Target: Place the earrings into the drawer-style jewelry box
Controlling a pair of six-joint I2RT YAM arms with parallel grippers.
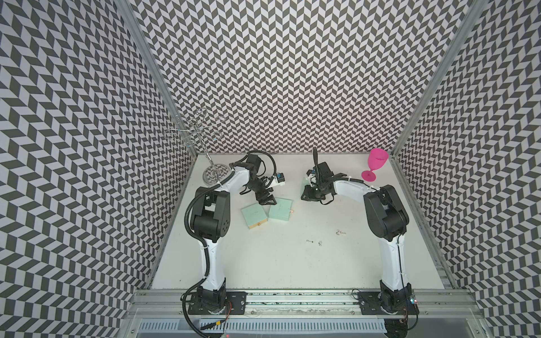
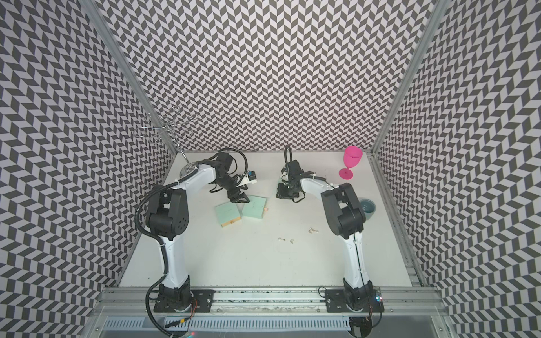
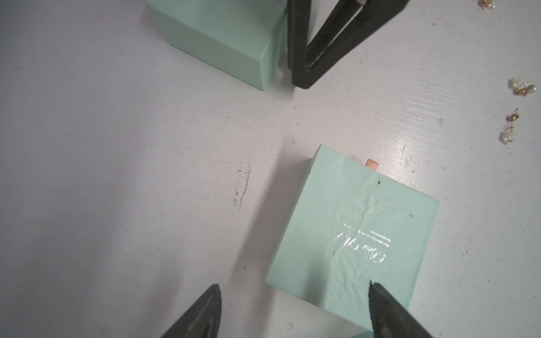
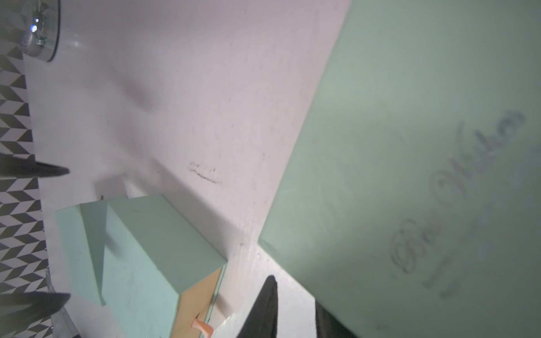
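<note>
Two mint drawer boxes (image 1: 254,215) sit left of centre; my left gripper hangs open over one with a small pull tab (image 3: 372,164), nothing between its fingers. A third mint box (image 4: 428,157) lies close under the right wrist camera, mostly hidden by the right arm in the top views. My right gripper (image 1: 310,194) is near it, right of the others; in the right wrist view its dark fingertips reach the box's lower edge, state unclear. Earrings (image 1: 340,232) lie loose on the table in front of the boxes.
A chrome stand (image 1: 215,173) is at back left. A pink goblet (image 1: 377,159) is at back right, with a blue cup (image 2: 367,208) behind the right arm's elbow. The front middle of the table is clear apart from the earrings.
</note>
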